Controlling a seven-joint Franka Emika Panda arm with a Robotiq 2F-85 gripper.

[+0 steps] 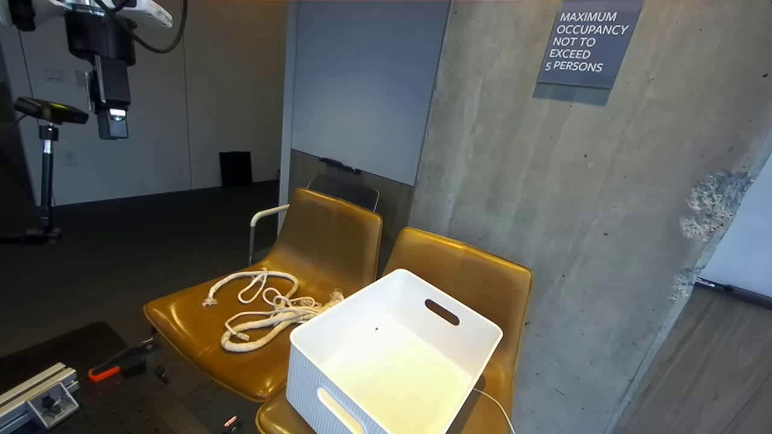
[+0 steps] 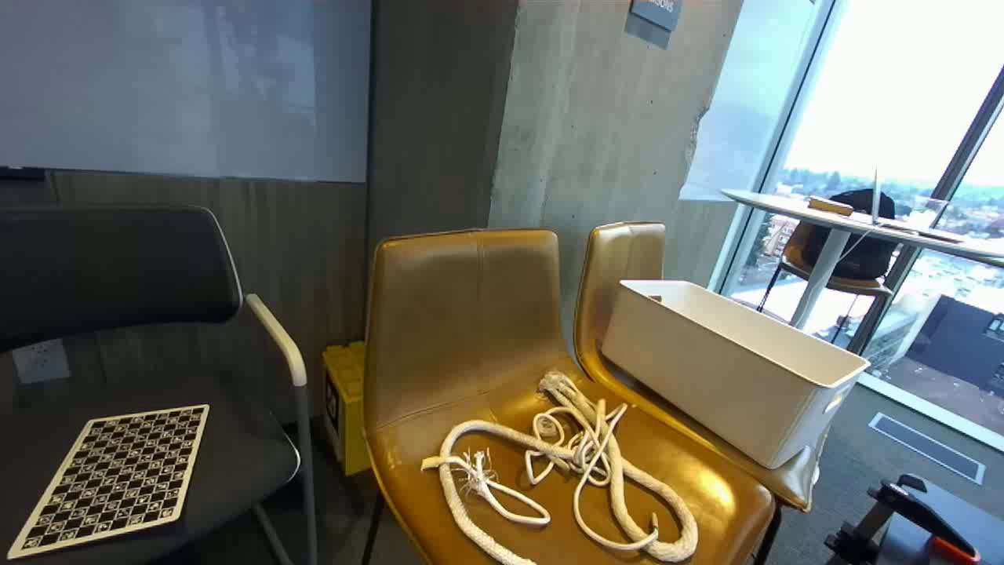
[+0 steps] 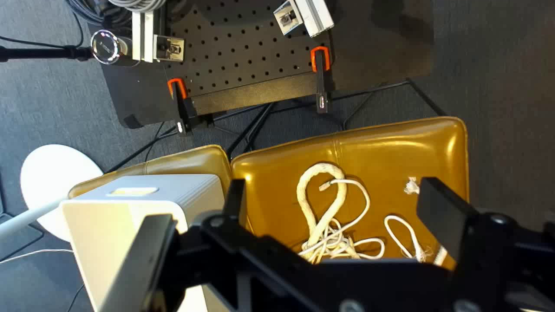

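Observation:
White rope lies in loose loops and a tangle on the seat of a tan chair, with frayed ends showing. A white bin with handle slots rests on the neighbouring tan chair, its visible inside empty. High above the seats, at the upper left of exterior view 1, hangs my gripper. In the wrist view the gripper stands open, its dark fingers wide apart and nothing held between them. The rope appears far below that gap; the gripper's body hides part of it.
A black perforated table with orange-tipped clamps stands along the chairs' front. Beside the rope's chair is a dark chair bearing a checkered board. A concrete wall rises behind.

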